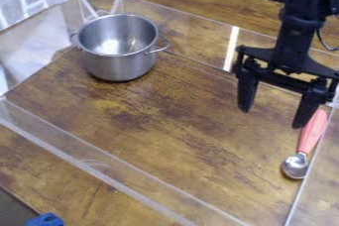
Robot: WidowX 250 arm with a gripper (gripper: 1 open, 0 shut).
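Observation:
My black gripper (280,99) hangs at the upper right, open, with nothing between its fingers. Below and right of it an ice cream scoop with a pink handle (311,131) and a metal head lies on the wooden surface (159,141). A steel pot (122,61) with two side handles sits at the upper left, empty.
Clear plastic edging runs round the work area, with a crumpled white sheet at the far left. A blue object (44,219) shows at the bottom left corner. The middle of the wood is clear.

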